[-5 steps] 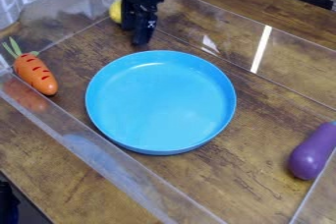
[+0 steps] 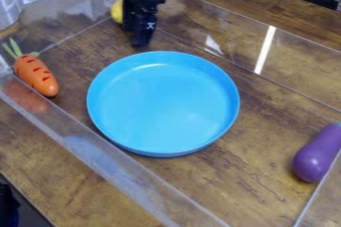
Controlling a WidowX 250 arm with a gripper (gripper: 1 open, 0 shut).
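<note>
My black gripper (image 2: 142, 24) reaches down from the top centre, low over the wooden floor beside a yellow object (image 2: 119, 10), which it partly hides on its right side. The dark fingers are hard to make out against the wood. A blue plate (image 2: 163, 103) lies in the middle, a carrot toy (image 2: 36, 75) at the left, and a purple eggplant toy (image 2: 314, 154) at the lower right.
Clear plastic walls border the wooden workspace (image 2: 253, 92) on several sides. Bare wood lies right of the plate and between the carrot and the gripper.
The gripper has shifted very slightly at the top centre; the plate, carrot and eggplant are unchanged.
</note>
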